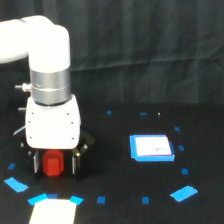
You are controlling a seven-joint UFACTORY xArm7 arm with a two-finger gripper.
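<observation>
The white robot arm's gripper is low at the left of the table, its fingers on either side of a red hexagonal block. Whether the fingers are closed on the block cannot be told.
A blue-bordered white card lies to the right on the black table. A pale square is at the front left. Blue tape marks are scattered around. The middle of the table is clear.
</observation>
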